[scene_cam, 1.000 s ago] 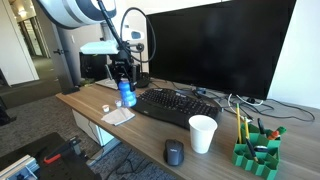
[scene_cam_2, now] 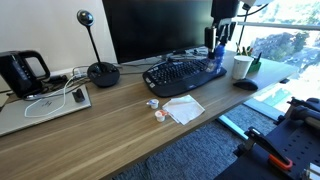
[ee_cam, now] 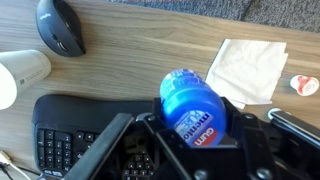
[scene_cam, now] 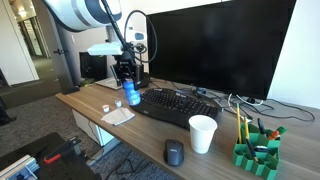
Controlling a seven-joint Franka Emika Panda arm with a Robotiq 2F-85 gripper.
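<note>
A blue Mentos container [ee_cam: 193,110] sits between the gripper's [ee_cam: 197,118] fingers in the wrist view, its round lid end facing the camera. The dark fingers flank it on both sides; whether they press on it cannot be told. In exterior view 1 the container [scene_cam: 132,93] is beneath the gripper [scene_cam: 127,78], close to the desk by the left end of the keyboard [scene_cam: 178,106]. Exterior view 2 shows the blue container [scene_cam_2: 218,58] under the gripper, too small to tell whether its base touches the desk.
A white cup [scene_cam: 202,133] and a black mouse [scene_cam: 174,152] stand to the right. The white napkin [ee_cam: 245,70] lies beside the container, with a small white-and-red item [ee_cam: 304,85] past it. A green pen holder [scene_cam: 257,155] is at the right; a monitor [scene_cam: 220,45] stands behind.
Compared with a second ago, the gripper and the blue container have both shifted slightly right in exterior view 1. Over the last second little has moved.
</note>
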